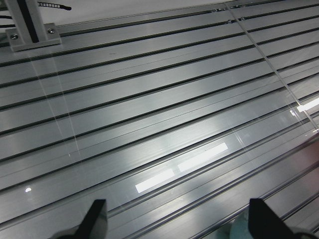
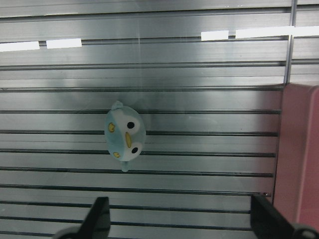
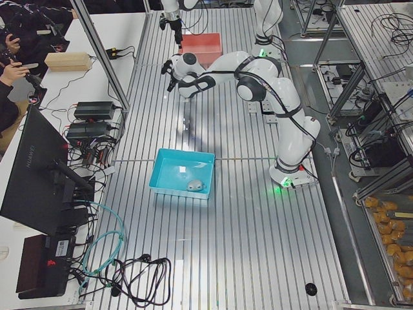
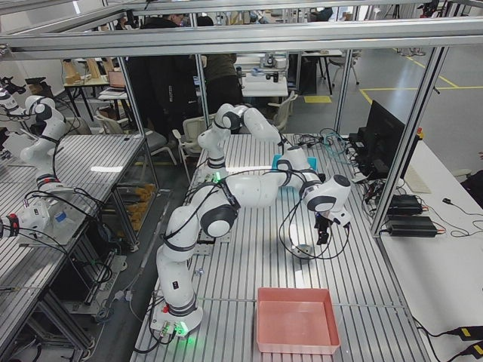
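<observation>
A light-blue plush toy (image 2: 124,133) with a yellow beak lies on the slatted table beside a pink box (image 2: 294,159), under my right gripper, which is open and empty. The pink box (image 4: 296,320) also shows in the camera right view. My left gripper hangs open over bare slats, with a small teal shape partly visible behind its right finger. In the camera left view a blue tray (image 3: 168,168) holds a small grey object (image 3: 195,185).
Coiled black cables (image 3: 139,278) lie at the near edge. A monitor (image 3: 39,168) and power units stand on the side bench. Table slats between the tray and the arms are clear.
</observation>
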